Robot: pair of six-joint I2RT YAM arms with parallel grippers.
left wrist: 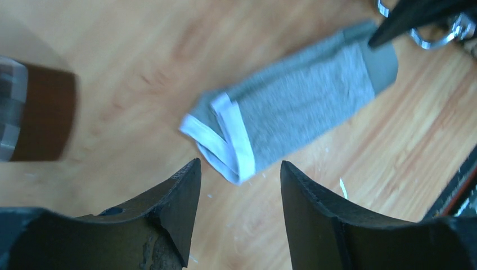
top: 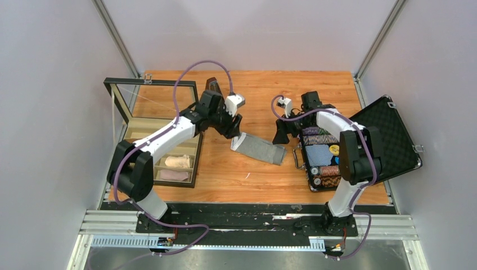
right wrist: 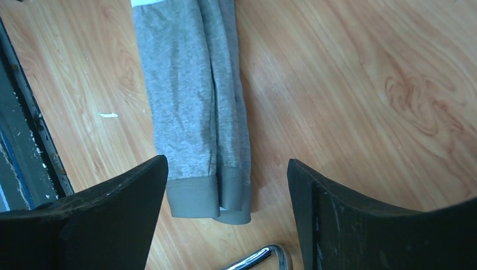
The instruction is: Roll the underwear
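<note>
Grey underwear (top: 260,148), folded into a long strip, lies flat on the wooden table between my two arms. Its white waistband end (left wrist: 239,140) faces the left arm, while the darker hemmed end (right wrist: 194,197) is toward the right arm. My left gripper hovers over the table near the waistband, its fingers apart and empty. Above the hemmed end is my right gripper, fingers spread on both sides of the strip without touching it.
A compartment box (top: 193,169) with rolled cloths stands at the left under the left arm. At the right, an open black case (top: 310,183) has its metal handle (right wrist: 256,260) close to the hemmed end. A dark brown object (left wrist: 45,112) stands behind the left gripper.
</note>
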